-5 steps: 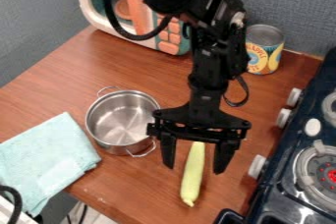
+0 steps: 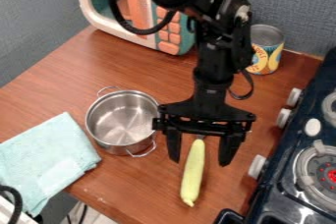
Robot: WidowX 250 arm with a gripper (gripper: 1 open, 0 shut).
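Note:
My black gripper (image 2: 201,147) hangs over the table's middle with its two fingers spread open, above the upper end of a pale yellow-green corn or banana-like item (image 2: 192,177) lying lengthwise on the wooden table (image 2: 98,66). Nothing shows held between the fingers. A steel pot (image 2: 116,120) with two handles stands just left of the gripper.
A light blue cloth (image 2: 39,154) lies at the left. A black stove (image 2: 296,189) with white knobs fills the right side. A can (image 2: 264,53) stands at the back right, to the right of a white and pink toy appliance (image 2: 100,7). The back-left table is taken up by the toy appliance.
The arm and gripper have shifted very slightly; the objects on the table have stayed where they were.

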